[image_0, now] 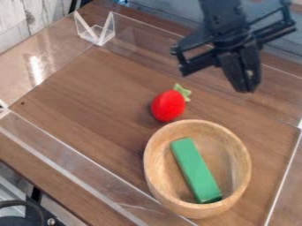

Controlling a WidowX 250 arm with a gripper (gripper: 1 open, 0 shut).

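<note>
My dark gripper (218, 57) hangs in the upper right of the camera view, above and behind a red strawberry-like toy (168, 106) with a green leafy top, which rests on the wooden surface. Whether its fingers are open or shut is hard to tell through the blur. Below right of the red toy, a round wooden bowl (158, 177) holds a long green block (195, 168).
The wooden table (83, 115) is bounded by clear plastic walls, with a clear bracket (94, 28) at the upper left. The left of the surface is free. A dark cable lies at the lower left, off the table.
</note>
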